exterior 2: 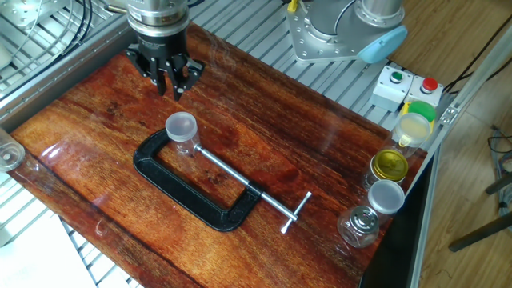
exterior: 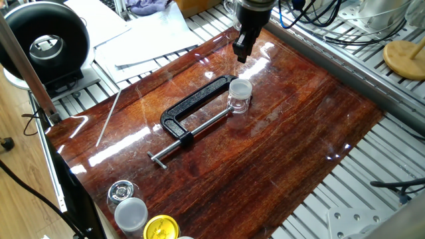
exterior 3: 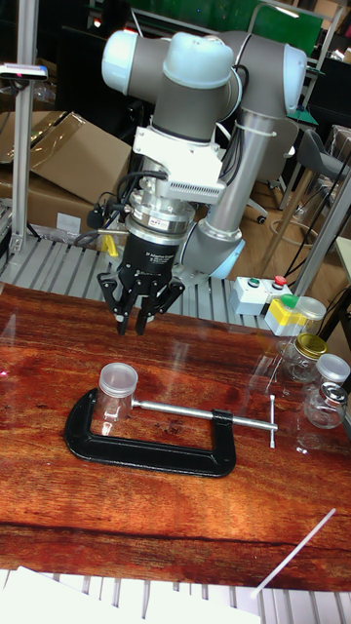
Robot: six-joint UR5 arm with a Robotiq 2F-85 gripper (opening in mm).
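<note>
A clear jar with a frosted white lid [exterior: 240, 88] stands upright within a black C-clamp [exterior: 192, 105] on the glossy wooden board. The clamp's metal screw [exterior 2: 232, 172] reaches to the jar's side. Above the board, on the robot-base side of the jar, hangs my gripper [exterior 3: 132, 325], pointing down. Its fingers [exterior 2: 161, 84] stand a little apart with nothing between them, so it is part open. The gripper is clear of both jar and clamp. In the first exterior view only its side shows.
Several lidded jars cluster along one board edge, among them a gold-lidded one [exterior 2: 390, 165] and a white-lidded one [exterior 2: 386, 197]. Another clear jar [exterior 2: 10, 156] lies at the opposite edge. A thin white stick [exterior 3: 292, 551] rests near the front. Much of the board is bare.
</note>
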